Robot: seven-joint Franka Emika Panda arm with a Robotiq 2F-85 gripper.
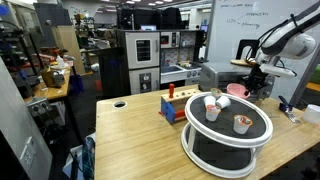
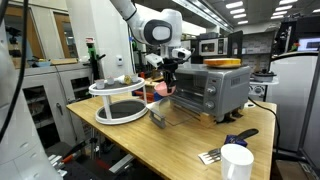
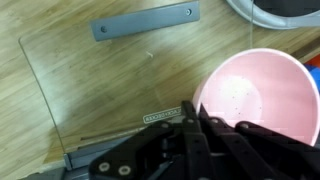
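A pink bowl [image 3: 258, 92] fills the right side of the wrist view, its rim at the black fingers of my gripper, which is shut on it. In exterior view 2 the pink bowl [image 2: 160, 89] shows below the white arm, in front of the toaster oven. From exterior view 1, the pink bowl [image 1: 237, 90] appears behind the round two-tier stand, with my gripper [image 1: 253, 78] at its right. Under the bowl in the wrist view lies the toaster oven's open glass door with its grey metal handle, above the wooden table.
The silver toaster oven [image 2: 210, 90] stands close beside the arm. A round two-tier stand [image 2: 122, 112] holds several cups. Near the front are a white mug [image 2: 237, 162] and a black-handled slotted spatula [image 2: 241, 136]. Bare table [image 2: 165, 150] lies between.
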